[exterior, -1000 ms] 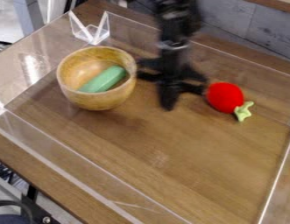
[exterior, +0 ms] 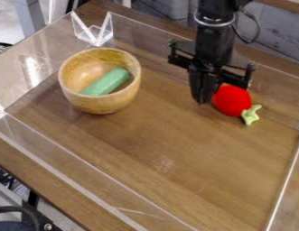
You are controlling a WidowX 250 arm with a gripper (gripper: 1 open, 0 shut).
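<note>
A wooden bowl (exterior: 79, 70) with a green cylindrical object (exterior: 107, 82) inside sits on the left of the wooden table. My black gripper (exterior: 207, 79) hangs at the upper right, just left of and partly over a red vegetable (exterior: 234, 101) with a pale green top. Its fingertips point down; whether they are open or shut is hard to tell, and I cannot tell whether they touch the red piece.
A clear plastic edge (exterior: 94, 32) stands at the back left. The middle and front of the table (exterior: 163, 162) are bare.
My gripper has moved rightward from beside the bowl toward the red vegetable. The bowl and red vegetable look unmoved.
</note>
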